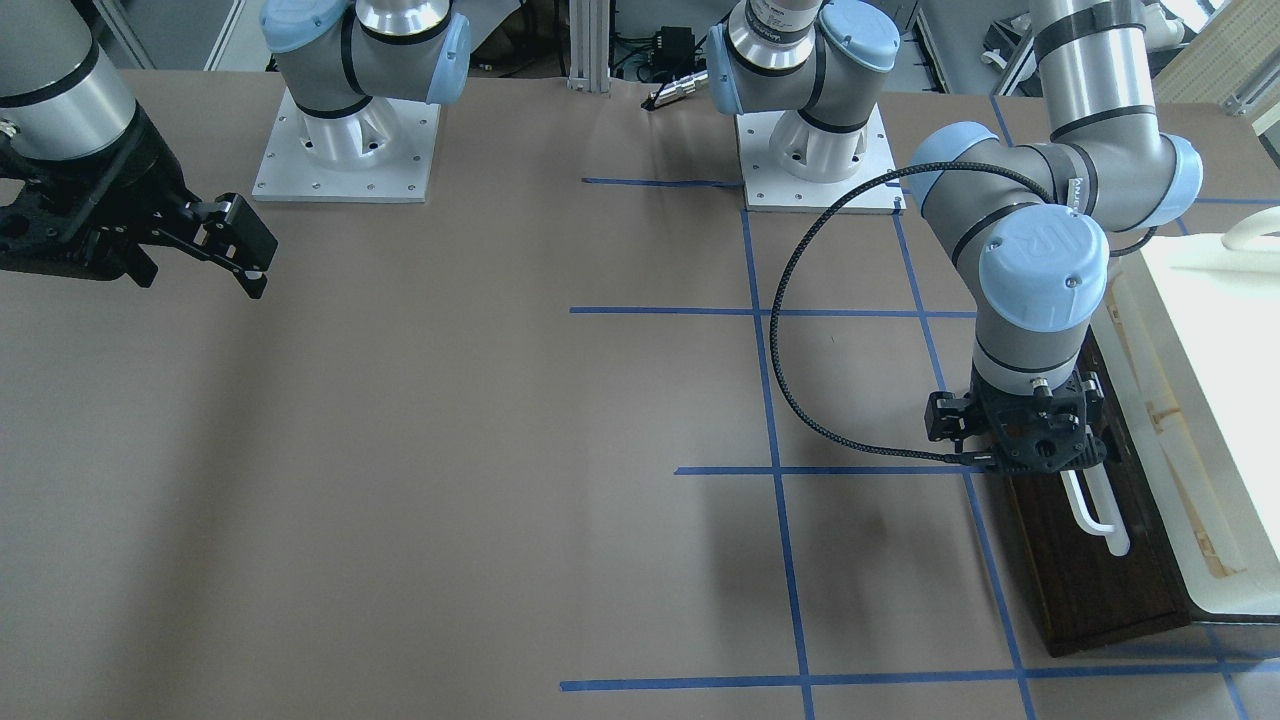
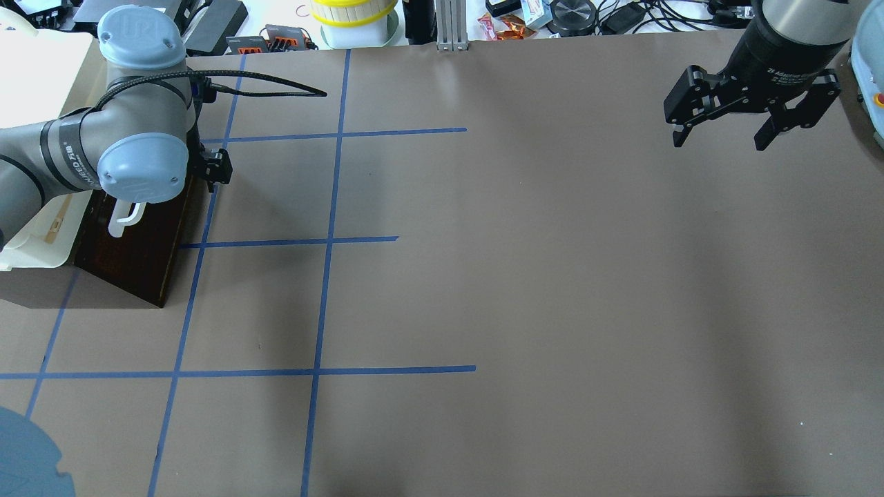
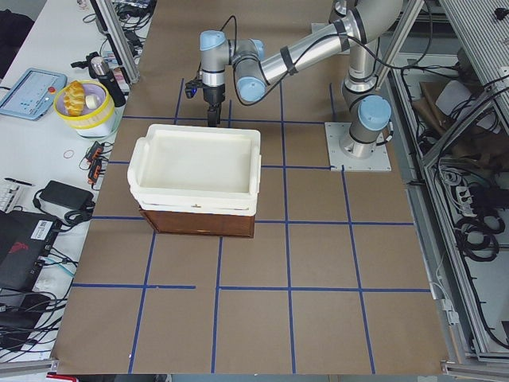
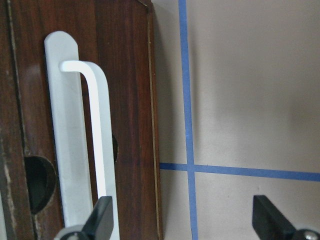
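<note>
A dark wooden box [image 1: 1080, 576] with a white tray [image 1: 1224, 396] on top stands at the right of the front view. Its white handle [image 4: 101, 130] fills the left of the wrist view, on the wooden face. My gripper is open over that handle, its left finger [image 4: 100, 220] above the handle's lower part and its right finger [image 4: 265, 217] over bare floor beside the box. Nothing shows between the fingers except the box edge and floor below them.
Taped blue grid lines cover the floor [image 2: 539, 273], which is clear in the middle. Other arms stand around it, including a black gripper [image 1: 216, 240] at the left of the front view.
</note>
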